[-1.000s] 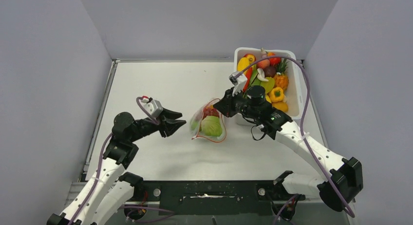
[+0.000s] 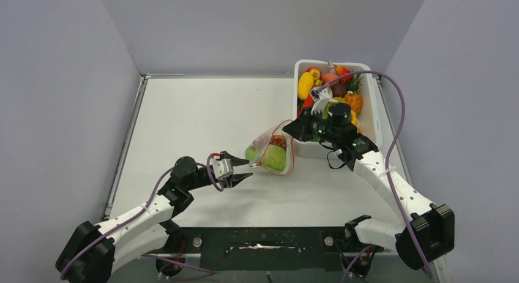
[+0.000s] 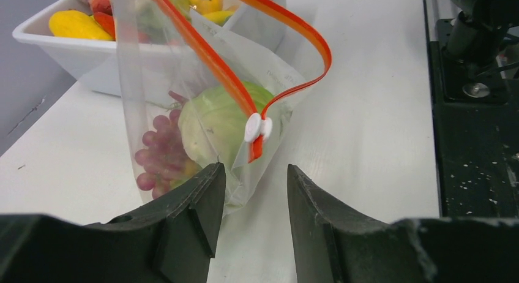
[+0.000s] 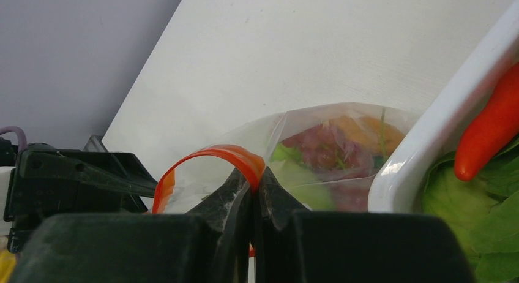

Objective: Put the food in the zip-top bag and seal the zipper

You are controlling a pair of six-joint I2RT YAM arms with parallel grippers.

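Note:
A clear zip top bag point(image 2: 264, 139) with an orange-red zipper strip gapes at its mouth near the table's middle. Through its film show a green cabbage point(image 3: 211, 120) and red grapes point(image 3: 164, 154). My right gripper is shut on the bag's orange rim at one end of the mouth. On the other side, my left gripper stands open, its fingers point(image 3: 205, 203) apart with nothing gripped. Just beyond those fingertips is the white zipper slider point(image 3: 256, 128), at the near corner where the two orange strips meet.
A white bin point(image 2: 373, 120) full of mixed toy produce stands at the back right, close beside the bag and under my right arm. The table point(image 2: 202, 111) is bare at the left and in front.
The left gripper has moved right, up to the bag's near corner, and opened wider. My right gripper has shifted to the right and slightly back, drawing the bag along with it.

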